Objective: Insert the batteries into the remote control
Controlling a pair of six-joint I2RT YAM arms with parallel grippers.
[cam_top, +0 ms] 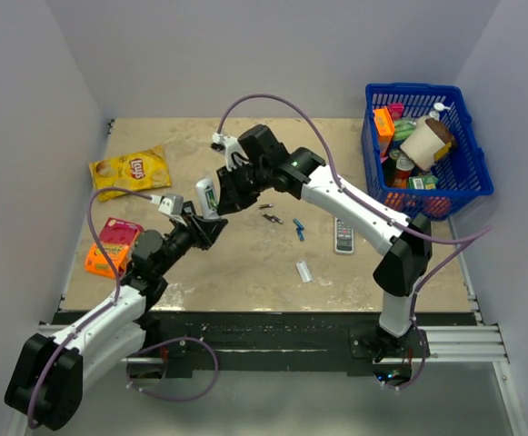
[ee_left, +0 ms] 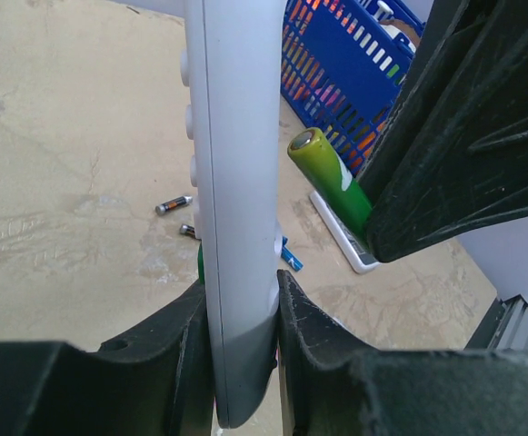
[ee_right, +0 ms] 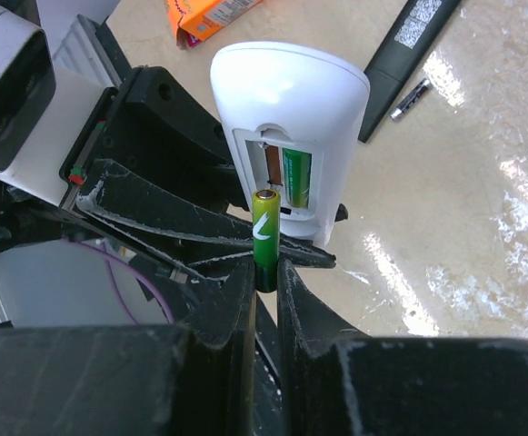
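Note:
A white remote (cam_top: 205, 198) (ee_left: 236, 145) (ee_right: 290, 91) is held upright in my left gripper (cam_top: 204, 227), which is shut on it. Its open battery compartment, seen in the right wrist view, has a green battery (ee_right: 296, 176) inside, with a brown-looking space beside it. My right gripper (cam_top: 227, 195) is shut on a green battery (ee_right: 264, 232) (ee_left: 332, 177), held just in front of the compartment.
Small loose batteries (cam_top: 299, 228) (ee_left: 173, 204), a white cover (cam_top: 303, 271) and another remote (cam_top: 343, 235) lie on the table. A blue basket (cam_top: 468, 182) fills the back right; snack packets (cam_top: 127, 171) lie left.

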